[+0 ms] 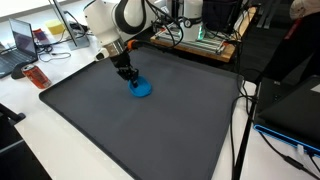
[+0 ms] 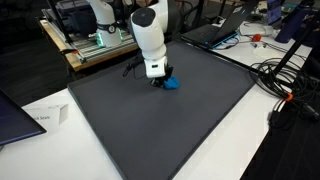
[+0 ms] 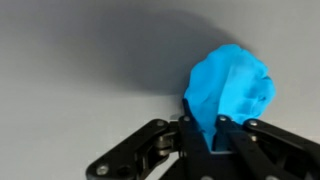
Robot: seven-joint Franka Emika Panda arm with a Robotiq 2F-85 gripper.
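A crumpled blue cloth (image 1: 139, 88) rests on the dark table near the arm's base. In the wrist view the same cloth (image 3: 228, 88) runs in folds up to the fingers, and my gripper is shut on it. Exterior view 2 has only part of the cloth (image 2: 172, 83) showing beside my gripper (image 2: 160, 82), which points down close to the tabletop. The pinched part of the cloth is hidden between the fingers.
The dark tabletop (image 1: 140, 125) is bare in front of the arm. An orange-red can (image 1: 37, 77) and a laptop (image 1: 25, 40) stand off at the left. Loose black cables (image 2: 285, 80) lie past the table's edge.
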